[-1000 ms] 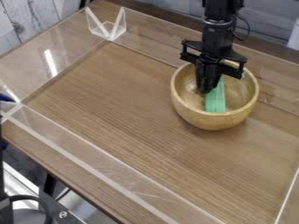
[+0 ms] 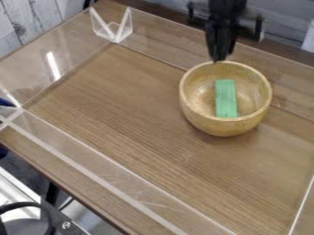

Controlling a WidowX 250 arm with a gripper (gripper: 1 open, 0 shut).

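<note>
A wooden bowl [image 2: 196,104] sits on the right half of the table, with a green block [image 2: 225,98] lying inside it. My gripper [image 2: 216,55] is raised above and behind the bowl, at the top of the view. It is dark and blurred, with its tip narrow and shut, and nothing shows held in it.
The wooden table [image 2: 117,138] is largely clear to the left of and in front of the bowl. Clear plastic pieces lie at the upper left and along the left edge. Black cables [image 2: 31,209] show in the bottom left corner.
My gripper has risen out of the bowl toward the back, uncovering the green block, which stays in the bowl.
</note>
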